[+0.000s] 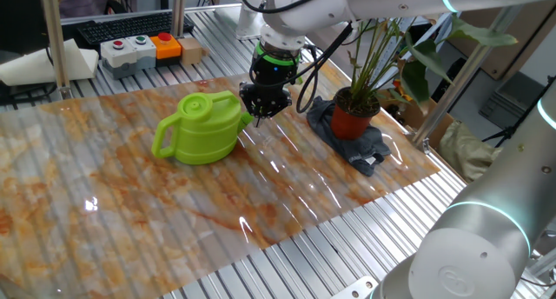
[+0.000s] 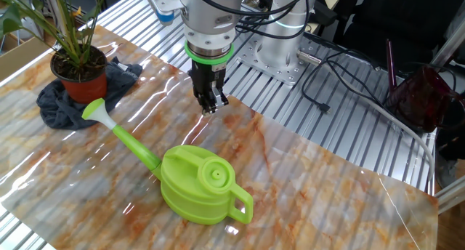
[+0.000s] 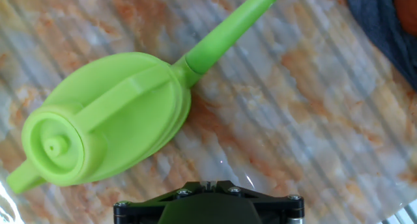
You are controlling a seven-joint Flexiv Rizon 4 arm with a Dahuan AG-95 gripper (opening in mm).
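Note:
A green watering can (image 1: 207, 129) stands upright on the marbled sheet. Its long spout (image 2: 136, 145) ends in a pale rose (image 2: 95, 110) that points toward the potted plant (image 2: 80, 74). My gripper (image 1: 265, 114) hangs above the sheet, on the side of the can toward the table's front edge. At the bottom of the wrist view, my gripper looks shut, its fingertips together at the centre with nothing visible between them. The can's body and top handle (image 3: 122, 97) lie left of it, apart from the fingers.
The plant's pot rests on a dark cloth (image 1: 372, 149). A button box (image 1: 130, 56) and a keyboard (image 1: 126, 26) sit at the back. A dark red jug (image 2: 425, 97) stands far right. The sheet (image 1: 95, 221) in front of the can is clear.

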